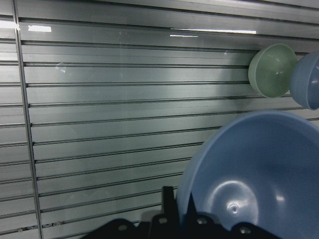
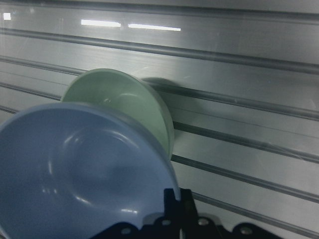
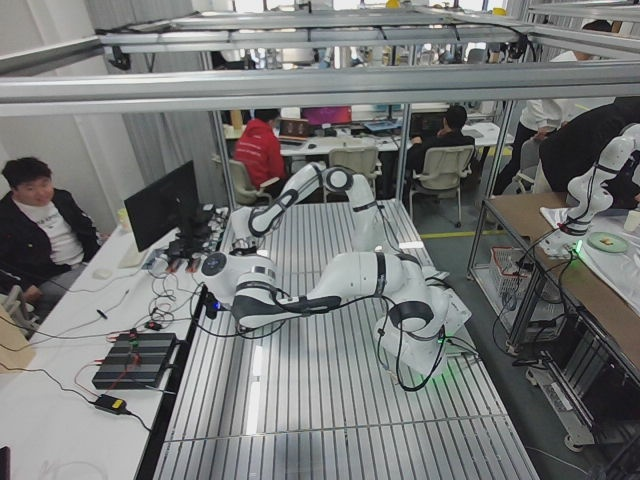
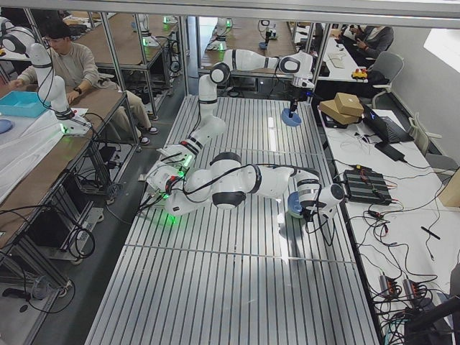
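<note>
In the left wrist view my left gripper is shut on the rim of a blue bowl (image 1: 254, 169). A green bowl (image 1: 269, 74) and another blue bowl (image 1: 309, 82) appear farther off at upper right. In the right wrist view my right gripper is shut on the rim of a blue bowl (image 2: 89, 159), which overlaps the green bowl (image 2: 114, 89) beneath or behind it. In the camera right view two blue bowls (image 4: 291, 117) hang at the grippers, one at the back, one nearer; the green bowl is hidden there.
The slatted metal table (image 4: 223, 302) is mostly clear. A white side table (image 3: 60, 420) with cables, electronics and a monitor (image 3: 160, 205) runs along one edge. A neighbouring robot bench (image 3: 530, 215) stands on the other side, with people nearby.
</note>
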